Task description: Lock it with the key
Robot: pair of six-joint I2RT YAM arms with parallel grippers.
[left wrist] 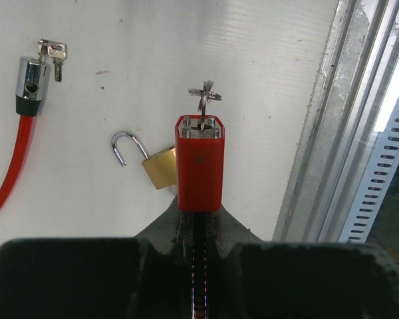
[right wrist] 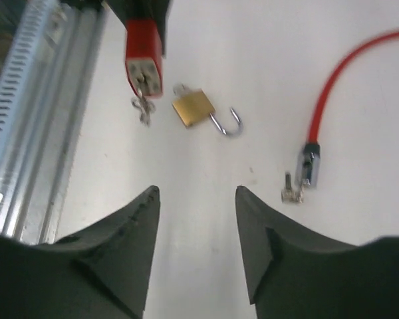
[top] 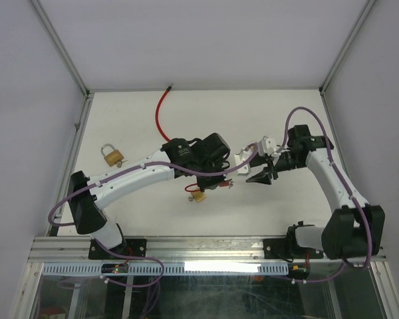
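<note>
My left gripper is shut on a red lock body, held roughly level above the table, with a small key on a ring at its silver end, which points right. An open brass padlock lies below it. My right gripper stands to the right of the red lock body in the top view, apart from it, its fingers open with nothing between them, blurred in its wrist view.
A red cable lock with keys at its metal end lies on the table. A closed brass padlock rests at the left. A metal rail runs along the front edge.
</note>
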